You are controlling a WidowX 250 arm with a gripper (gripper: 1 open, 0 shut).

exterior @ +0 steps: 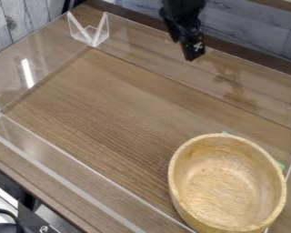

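Note:
My dark gripper (191,47) hangs over the back of the wooden table at top centre, well away from the large cream bowl (227,182) at the front right. It is small and dark in this view, so the state of its fingers is hard to make out; nothing held is visible.
A clear plastic stand-like object (90,27) is at the back left. A small green item (276,167) peeks out behind the bowl's right rim. The middle and left of the table (112,109) are bare.

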